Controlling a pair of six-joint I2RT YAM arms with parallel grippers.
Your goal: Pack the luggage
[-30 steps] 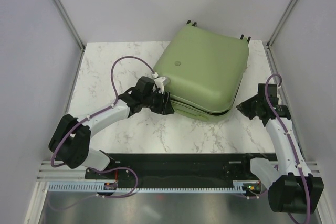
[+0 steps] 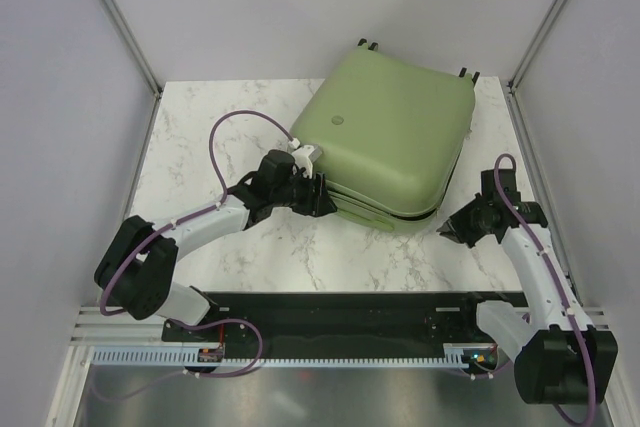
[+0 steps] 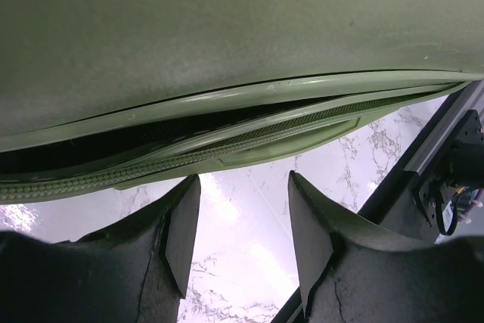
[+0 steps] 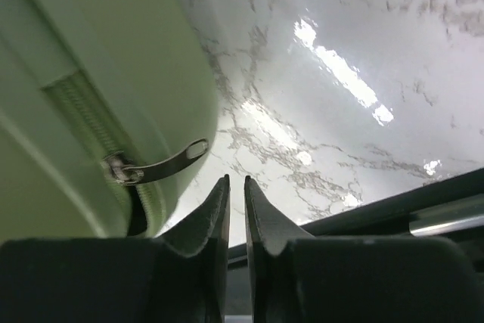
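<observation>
The green suitcase (image 2: 385, 127) lies on the marble table with its lid down and a dark gap along the zip edge. My left gripper is open at the near left of the suitcase, empty, just below the zip track (image 3: 174, 160). My right gripper is beside the near right corner, fingertips close together with nothing visible between them. In the right wrist view, the zipper pull (image 4: 166, 164) sticks out from its slider, just above and left of those fingertips.
The marble table (image 2: 220, 257) is clear at left and in front. Its dark front edge (image 2: 330, 302) runs close below both grippers.
My right gripper has moved toward the front edge and slightly left, lower along the suitcase's corner. The left arm and suitcase look almost unchanged.
</observation>
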